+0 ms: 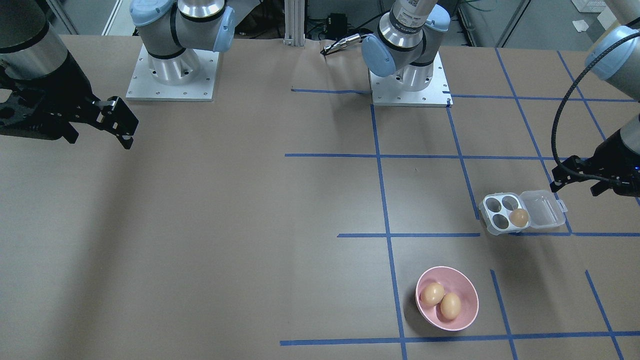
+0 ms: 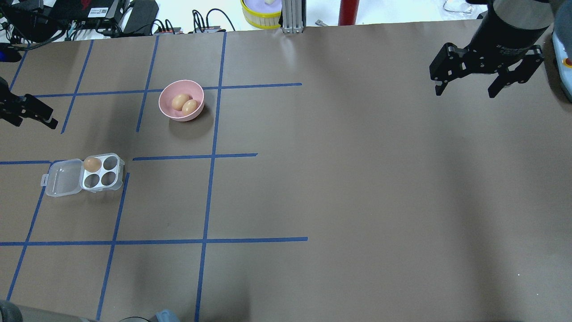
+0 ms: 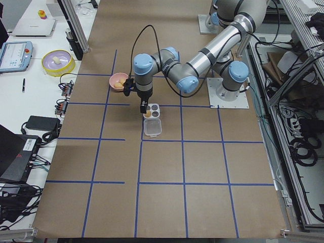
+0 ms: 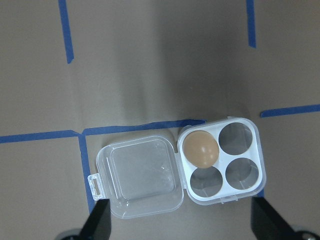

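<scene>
My gripper hangs above and just beyond the clear-lidded egg carton, open, with nothing visible between its fingers in the left wrist view. The white four-hole carton lies with its lid open flat; one brown egg sits in one compartment and the other three are empty. A pink bowl nearer the front camera holds two brown eggs resting side by side.
Another dark gripper stands at the opposite side of the table. Two more arm bases sit at the back in the front view. The middle of the table is clear.
</scene>
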